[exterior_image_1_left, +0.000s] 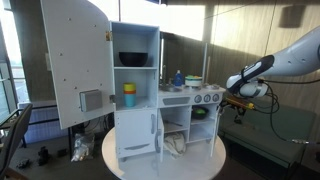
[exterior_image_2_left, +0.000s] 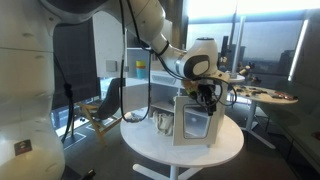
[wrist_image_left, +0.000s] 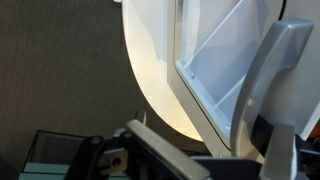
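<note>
A white toy-kitchen cabinet door (exterior_image_2_left: 197, 123) with a framed panel stands swung open at the kitchen's right end. In the wrist view, its pale curved handle (wrist_image_left: 262, 82) rises near my gripper. The fingers are open, and the handle's lower end appears between the fingers; whether they touch it cannot be told. In exterior view 1, my gripper (exterior_image_1_left: 240, 103) is just right of the toy kitchen (exterior_image_1_left: 178, 101). A dark green bowl (exterior_image_1_left: 200, 113) sits inside the open compartment.
The tall fridge door (exterior_image_1_left: 80, 60) stands wide open on the left. A black bowl (exterior_image_1_left: 132, 59) and stacked coloured cups (exterior_image_1_left: 129, 95) occupy its shelves. The round white table (exterior_image_2_left: 225, 150) has clear room at its front. A green bench (exterior_image_1_left: 285, 125) lies beyond.
</note>
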